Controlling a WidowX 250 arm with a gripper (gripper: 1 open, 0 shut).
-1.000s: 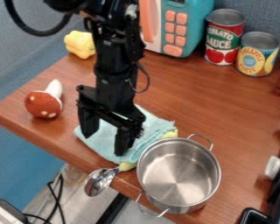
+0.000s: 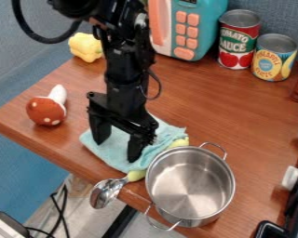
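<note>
My black gripper (image 2: 122, 137) is lowered over a folded light-blue cloth (image 2: 104, 151) near the table's front edge; whether its fingers are open or shut is unclear. Right of it, a steel pot (image 2: 190, 186) stands at the front. A spoon (image 2: 107, 190) with a yellow-green handle pokes out past the cloth beside the pot, its handle partly hidden.
A mushroom-like toy (image 2: 46, 109) and a yellow toy pepper (image 2: 86, 46) are on the left. A toy microwave (image 2: 182, 28), tomato can (image 2: 237, 39) and second can (image 2: 274, 58) stand at the back. A black appliance (image 2: 292, 191) is at right. The middle right is clear.
The arm and gripper have shifted slightly to the right over the cloth. The other objects look unmoved.
</note>
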